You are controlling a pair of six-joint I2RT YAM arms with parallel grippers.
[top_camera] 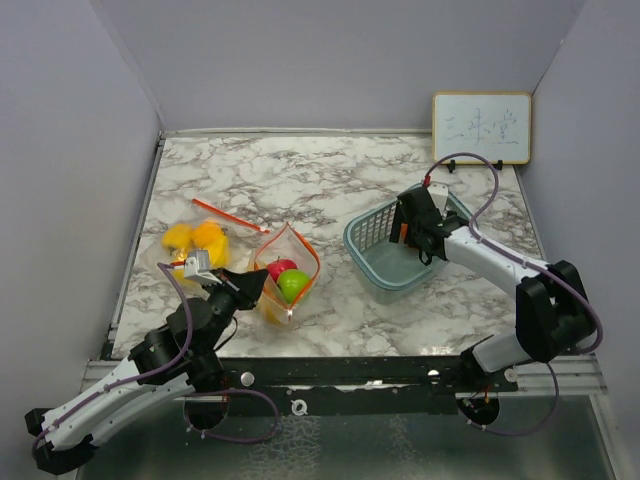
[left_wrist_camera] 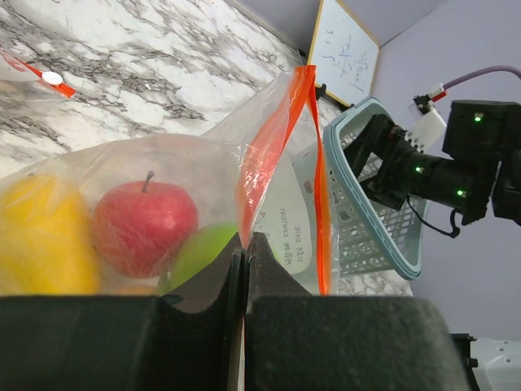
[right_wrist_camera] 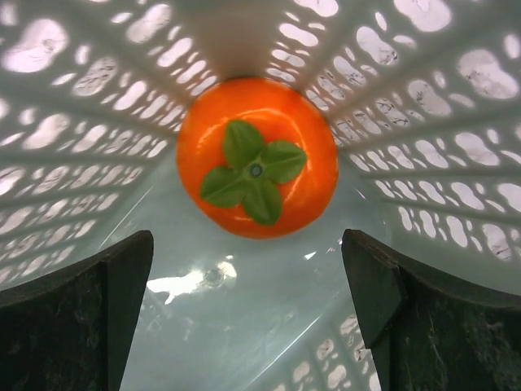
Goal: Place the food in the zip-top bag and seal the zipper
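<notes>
An open zip bag with orange zipper holds a red apple, a green fruit and something yellow. My left gripper is shut on the bag's edge. Another bag with yellow items lies to its left. My right gripper is open inside the grey-green plastic basket, facing an orange fruit with green leaves, probably a persimmon or tomato, which lies against the basket's end.
A whiteboard stands at the back right. The marble table is clear at the back and between bag and front edge on the right. Grey walls enclose the sides and back.
</notes>
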